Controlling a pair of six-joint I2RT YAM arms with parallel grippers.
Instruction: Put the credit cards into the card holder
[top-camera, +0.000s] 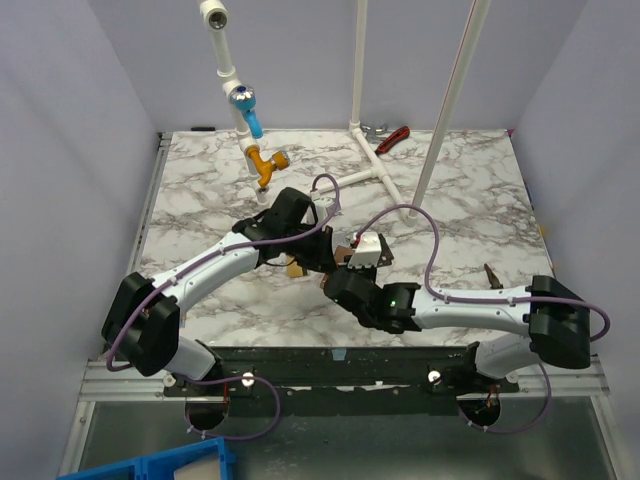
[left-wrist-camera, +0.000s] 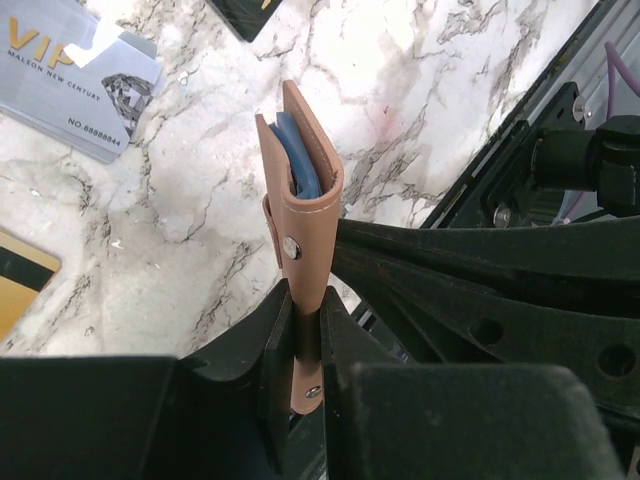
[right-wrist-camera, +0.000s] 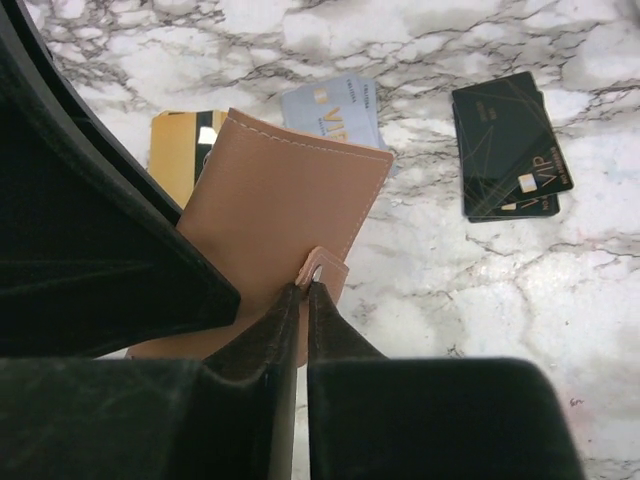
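Note:
The tan leather card holder (left-wrist-camera: 310, 240) with blue sleeves inside stands on edge, held by my left gripper, shut on it. My right gripper is at the holder's snap tab (right-wrist-camera: 330, 270), its fingertips close together on it; whether they grip it is unclear. On the marble lie grey VIP cards (left-wrist-camera: 70, 90), gold cards (left-wrist-camera: 20, 270) and black VIP cards (right-wrist-camera: 510, 140). In the top view both grippers meet at the centre, hiding much of the holder.
White pipe stands (top-camera: 370, 150), an orange tap (top-camera: 265, 165) and pliers with red handles (top-camera: 392, 140) are at the back. The left and rear marble (top-camera: 200, 170) is mostly clear.

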